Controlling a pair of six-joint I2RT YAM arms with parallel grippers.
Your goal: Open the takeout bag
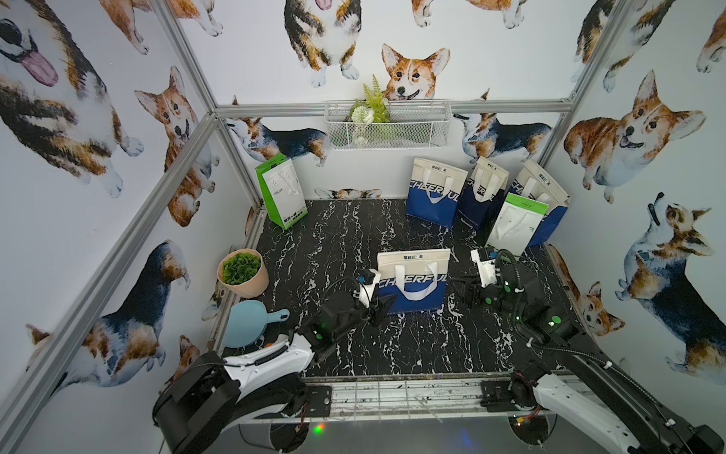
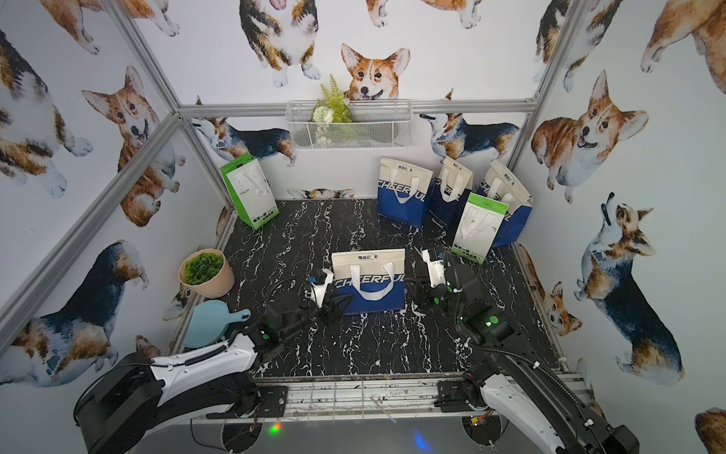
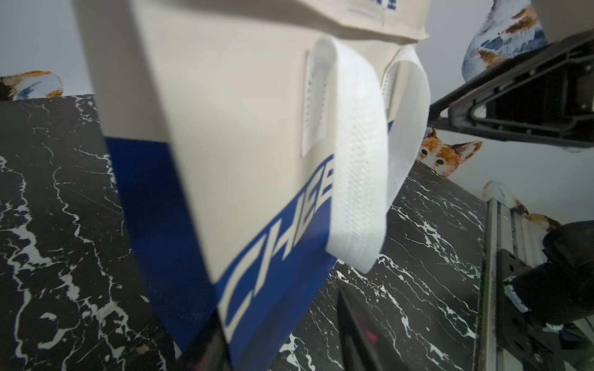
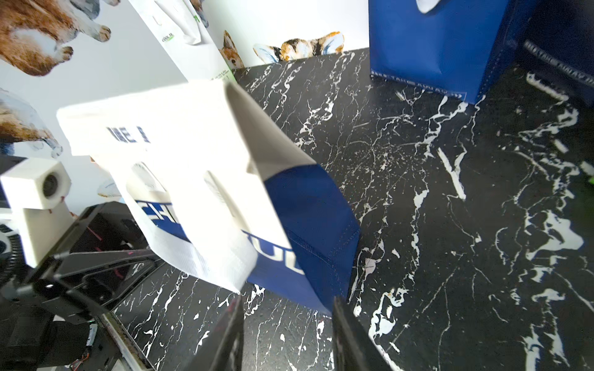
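The cream-and-blue CHEERFUL takeout bag (image 1: 401, 299) stands upright at the front middle, its top flap (image 4: 154, 117) folded down and white strap handles (image 3: 359, 154) hanging in front. My left gripper is at the bag's left side, low in the left wrist view, its blurred fingers apart, one close against the bag. My right gripper stands open a short way right of the bag, nothing between its fingers.
Several blue and green bags (image 1: 431, 204) stand at the back right, a green-white bag (image 1: 283, 193) at the back left. A potted plant (image 1: 243, 272) and blue board (image 1: 242, 325) sit at the left. The centre behind the bag is clear.
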